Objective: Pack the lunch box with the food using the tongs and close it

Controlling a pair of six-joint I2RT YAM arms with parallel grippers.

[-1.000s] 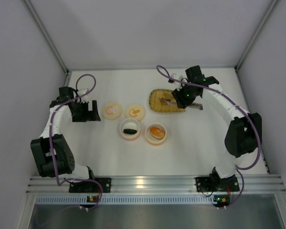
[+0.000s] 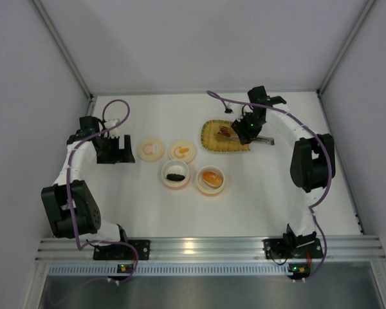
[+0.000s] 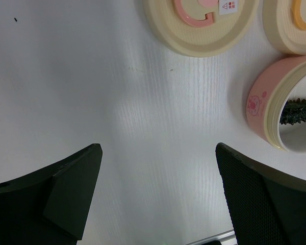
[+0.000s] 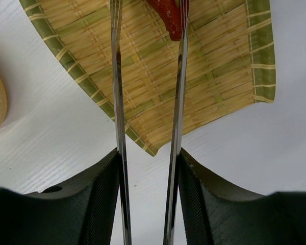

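Observation:
A woven bamboo tray [image 4: 219, 66] holds a reddish food piece [image 4: 166, 18]; my right gripper, with long metal tong blades, is open, its tips on either side of that piece. My left gripper hangs open and empty over bare table at the left. A lunch box [image 2: 175, 166] with a dark spiky item [image 3: 296, 109] inside and another [image 2: 219, 187] holding an orange item [image 2: 211, 178] stand front centre.
Two lids [image 2: 151, 156] [image 2: 174, 154] lie behind the boxes, one with a pink clip, one with orange. The table is clear in front of the boxes and behind the lids.
The right arm has moved down and a little toward the back, its tongs lowering over the tray. The left arm and the boxes are unmoved.

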